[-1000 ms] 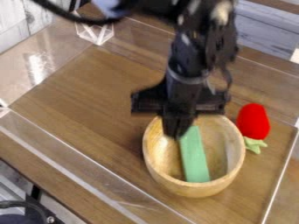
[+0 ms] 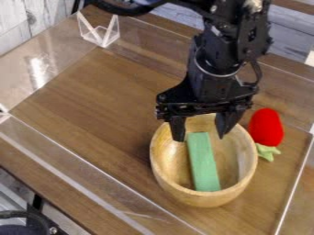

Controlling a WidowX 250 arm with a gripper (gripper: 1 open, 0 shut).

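Observation:
A light wooden bowl [image 2: 170,170] stands on the table at the lower right, with a green block [image 2: 203,167] lying in it. My black gripper [image 2: 201,124] is over the bowl's back part, open, its two fingers apart above the block's far end.
A red strawberry-like object [image 2: 266,126] with pale green leaves lies right of the bowl. A clear wire-like holder [image 2: 98,27] stands at the back left. The left and middle of the wooden table [image 2: 86,110] are clear.
My gripper has moved a little to the right over the bowl. The green block still lies in the bowl.

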